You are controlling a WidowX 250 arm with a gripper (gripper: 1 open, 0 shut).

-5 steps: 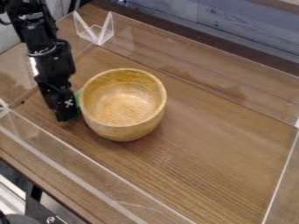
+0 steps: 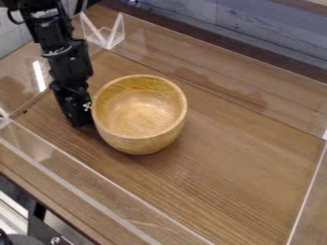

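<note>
A large pale wooden bowl (image 2: 141, 113) sits on the wooden table (image 2: 230, 163), left of centre. My black gripper (image 2: 79, 117) reaches down from the top left to the bowl's left side, low by the table, close to or touching the rim. Its fingertips are dark and partly lost against the bowl's edge, so whether they are open or shut, or hold anything, I cannot tell.
A clear plastic piece (image 2: 102, 31) stands at the back left. A blue-grey wooden wall (image 2: 230, 19) runs along the back. The table is bare to the right of the bowl and in front of it.
My gripper has shifted slightly right and back toward the bowl's left side over the last second. The bowl appears to have moved little.
</note>
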